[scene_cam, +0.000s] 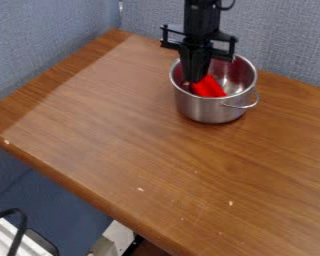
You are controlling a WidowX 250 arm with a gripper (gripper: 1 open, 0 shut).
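Note:
My black gripper [190,78] reaches down into the left part of a steel pot [223,110] at the back of the wooden table, its fingertips low inside the rim. It looks shut; whether anything is between its fingers is hidden. A red object [210,88] lies inside the pot, just right of the fingertips.
The table [136,170] is clear in front and to the left of the pot. Grey padded walls [49,40] stand behind and at the left. A cable and white items sit at the lower left, off the table.

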